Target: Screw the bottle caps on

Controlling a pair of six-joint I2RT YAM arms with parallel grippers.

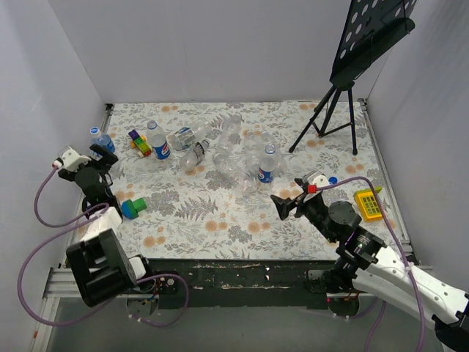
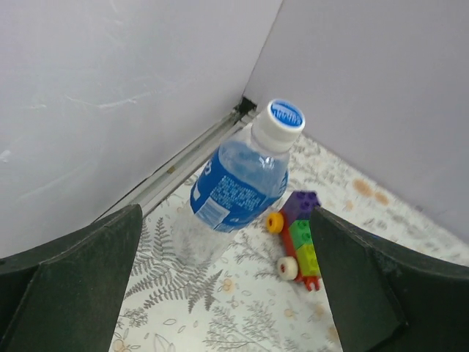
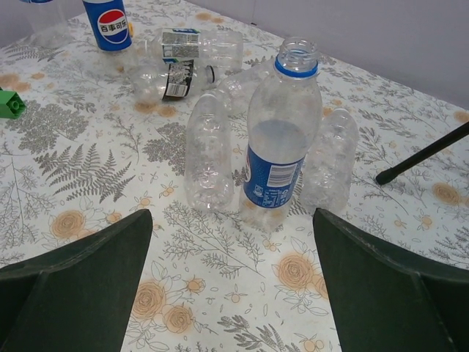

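Note:
A capped bottle with a blue label stands at the far left edge of the table, its blue-topped cap in place. My left gripper is open just in front of this bottle, nothing between its fingers. An uncapped bottle stands upright right of the table's middle, its threaded neck bare. Another upright bottle is near the back left. Over the right part of the table my right gripper hangs open and empty. Beside it a blue cap shows; the arm hides the area around it.
Several clear bottles lie on their sides mid-table. Coloured toy blocks, a green-and-blue block, a yellow toy and a black stand are around them. The front middle is free.

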